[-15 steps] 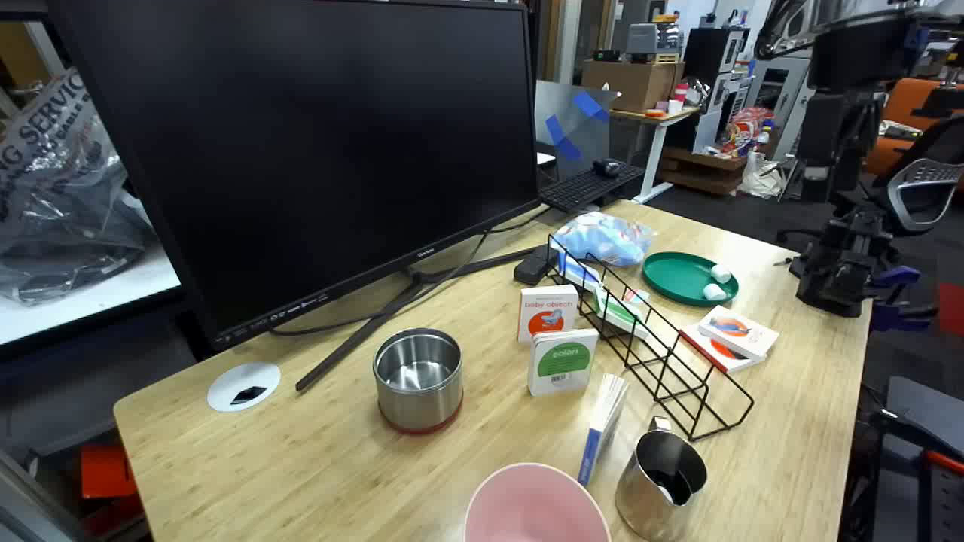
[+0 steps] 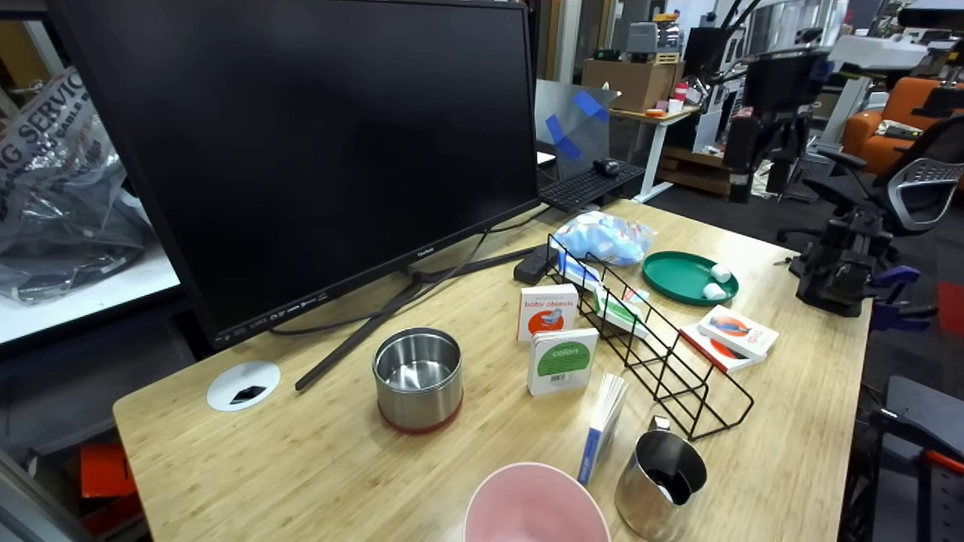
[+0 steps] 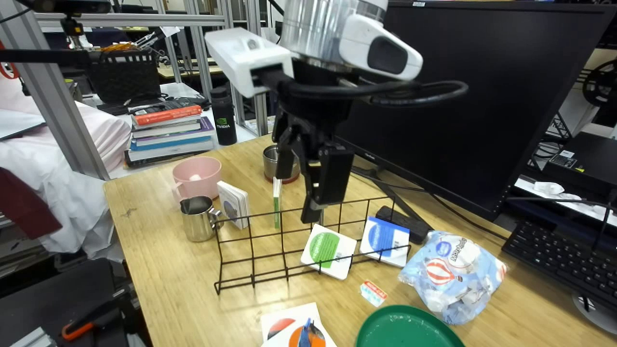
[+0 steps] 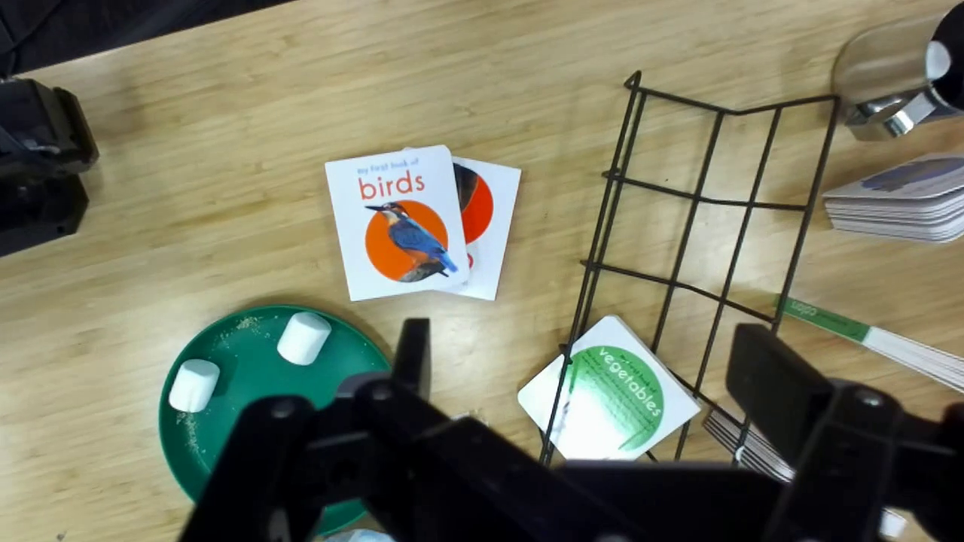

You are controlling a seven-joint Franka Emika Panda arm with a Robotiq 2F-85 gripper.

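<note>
My gripper stands open above the table, its two fingers wide apart and nothing between them. In the second exterior view the gripper (image 3: 312, 191) hangs high, in front of the monitor. Beneath it is a black wire rack (image 4: 669, 188). A white book with a green circle, "vegetables" (image 4: 616, 390), leans in the rack, and a blue-and-white book (image 3: 384, 240) sits beside it. Next to the rack lies the "birds" book (image 4: 398, 226), flat on top of another book (image 4: 495, 203). On the rack's other side "baby objects" (image 2: 547, 312) and "colors" (image 2: 562, 361) stand upright.
A green plate (image 4: 262, 379) bears two white pieces. A plastic package (image 3: 454, 274) lies near it. A steel pitcher (image 2: 661, 479), a pink mug (image 2: 538, 506) and a steel pot (image 2: 418, 379) stand farther along. The large monitor (image 2: 307, 144) bounds one side.
In the first exterior view my gripper has moved left and slightly lower, toward the table. The books, rack and plate have stayed in place.
</note>
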